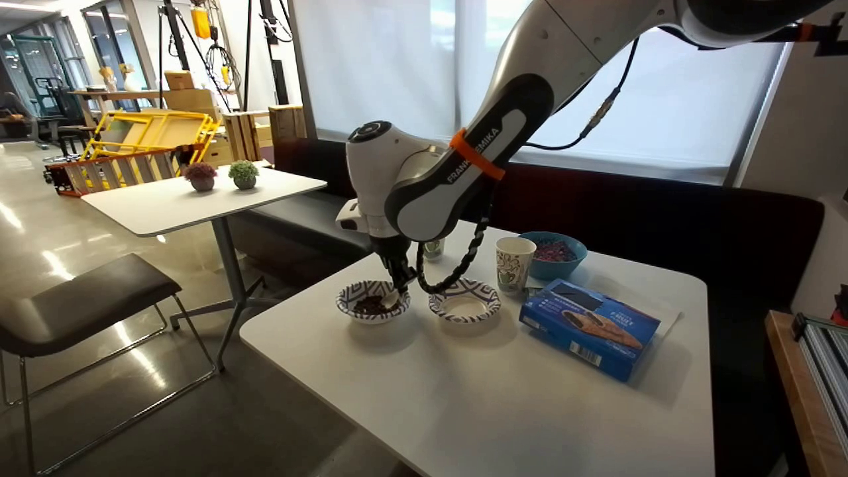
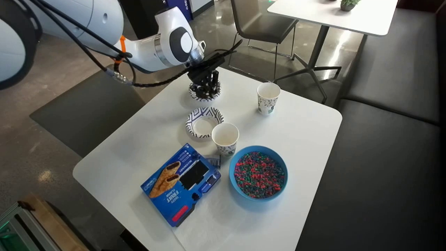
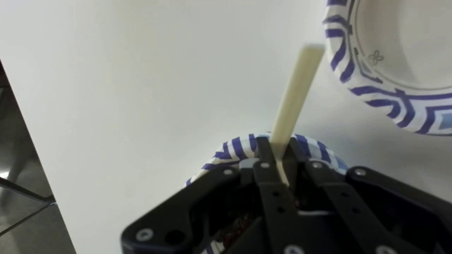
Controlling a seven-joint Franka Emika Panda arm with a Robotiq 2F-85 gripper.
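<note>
My gripper is shut on the pale handle of a spoon (image 3: 297,93), which sticks up past the fingertips. Below it is a patterned paper bowl (image 1: 356,313) with dark bits (image 1: 371,306) inside; the whitish spoon end (image 1: 390,299) shows in that bowl in exterior view 1. In the wrist view the fingers hide most of this bowl. An empty bowl with the same purple pattern (image 2: 204,122) sits beside it, apart from the gripper.
Two paper cups (image 2: 225,138) stand on the table, one (image 2: 267,98) toward the far edge. Nearby are a blue bowl (image 2: 286,175) of small coloured pieces and a blue snack box (image 1: 589,324). The table's front (image 1: 445,397) is clear.
</note>
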